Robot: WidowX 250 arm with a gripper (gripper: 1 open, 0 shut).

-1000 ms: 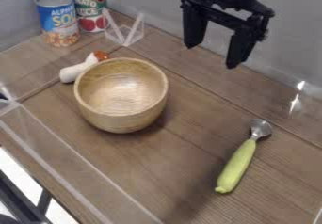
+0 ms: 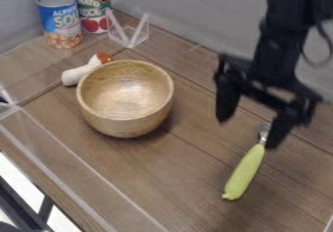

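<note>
My black gripper (image 2: 267,109) is motion-blurred, open, hanging above the right part of the wooden table, over the metal end of a green-handled utensil (image 2: 244,172), which it partly hides. The utensil lies at the lower right. A wooden bowl (image 2: 125,119) stands left of centre, apart from the gripper.
A white object with an orange end (image 2: 81,72) lies behind the bowl. Two cans, a blue one (image 2: 61,21) and a red one (image 2: 92,9), stand at the back left beside a clear plastic piece. The front middle of the table is clear.
My gripper has moved down and to the right, from the back of the table toward the green-handled utensil. The bowl and other objects have not moved.
</note>
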